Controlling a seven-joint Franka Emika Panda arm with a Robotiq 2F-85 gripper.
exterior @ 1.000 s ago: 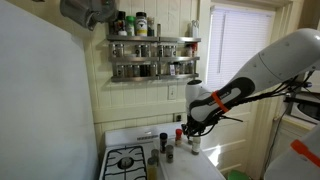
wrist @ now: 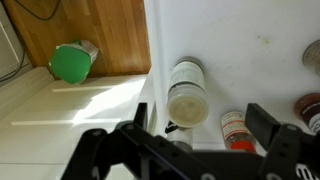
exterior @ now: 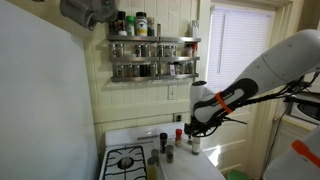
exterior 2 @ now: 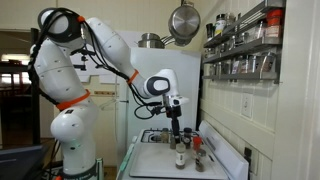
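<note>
My gripper points down at the counter, open, its fingers apart. In the wrist view a small glass jar with a whitish round lid (wrist: 187, 104) appears between the fingertips, nearer the left one. Beside the right finger is a bottle with a red cap (wrist: 236, 130), partly covered by that finger. From the side, the gripper (exterior 2: 175, 133) hangs over the pale-topped jar (exterior 2: 181, 156), with nothing held. The other exterior view shows the same gripper (exterior: 201, 132) over the jar (exterior: 196, 145).
Several spice containers stand nearby, among them a dark-topped jar (exterior: 169, 155). A stove (exterior: 125, 160) lies to the left. Wall shelves (exterior: 153, 79) hold more jars. A green-lidded container (wrist: 70, 64) sits on the wooden surface outside the white counter. The counter's front is mostly clear.
The arm has shifted very slightly to the right in exterior view 1. The jars on the counter show no visible movement.
</note>
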